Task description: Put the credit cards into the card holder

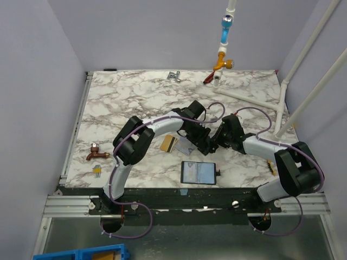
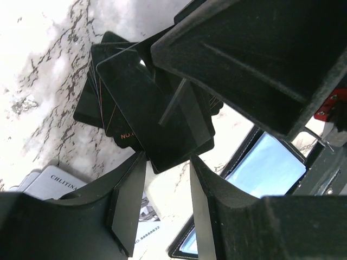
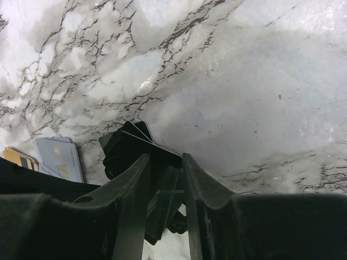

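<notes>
A pile of black cards (image 2: pixel 135 103) lies on the marble surface, with both grippers over it in the middle of the table. The left gripper is part open at the pile's lower edge, with nothing clearly between its tips. The right gripper has its fingertips apart at the pile's edge; whether they touch a card is unclear. Silver cards (image 3: pixel 59 160) and gold cards (image 1: pixel 167 143) lie to the left of the pile. The card holder (image 1: pixel 198 173), with a blue interior, lies flat near the front edge.
Pipes with valves (image 1: pixel 222 57) stand at the back and right. A brass tap (image 1: pixel 96 153) and a yellow piece (image 1: pixel 97 170) lie front left. The back-left area is clear.
</notes>
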